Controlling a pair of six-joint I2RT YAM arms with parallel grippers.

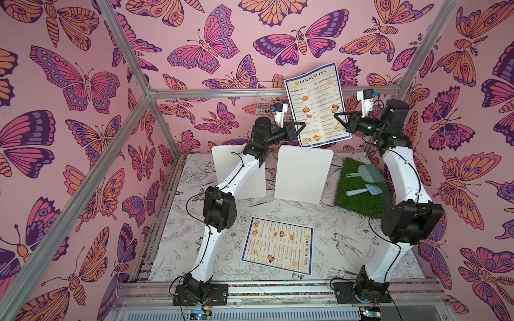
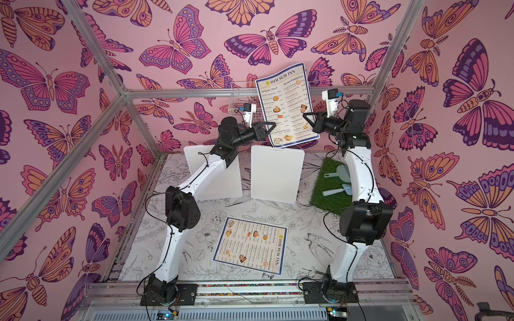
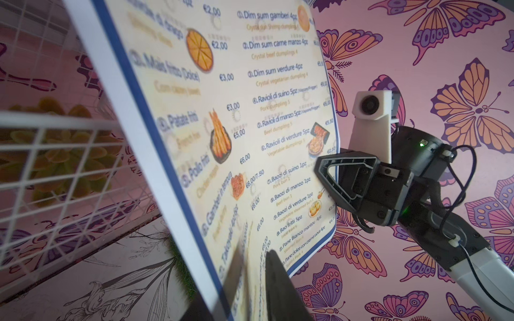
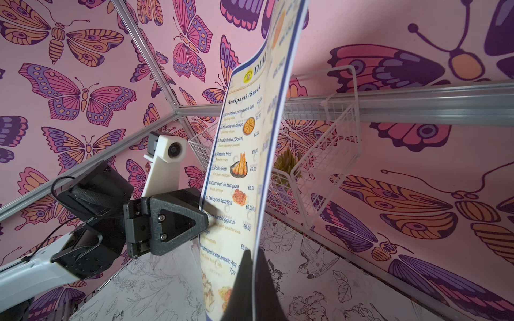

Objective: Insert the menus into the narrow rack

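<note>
One blue-bordered menu (image 1: 317, 104) hangs upright and tilted between my two arms, bowed along its height. At its right edge, my right gripper is shut on it, the sheet running between the fingers. My left gripper is at the menu's left edge, its blurred fingers (image 3: 279, 289) apart with the edge between them. Behind the sheet is a white wire rack, partly hidden by it; the rack also shows in the left wrist view. A second menu (image 1: 278, 246) lies flat on the front of the table.
Two white boards (image 1: 303, 175) stand behind the flat menu. A green grass mat (image 1: 350, 199) with grey-blue scoops (image 1: 369, 172) lies at the right. A plant (image 3: 59, 155) sits within the rack wires. Table at the front right is clear.
</note>
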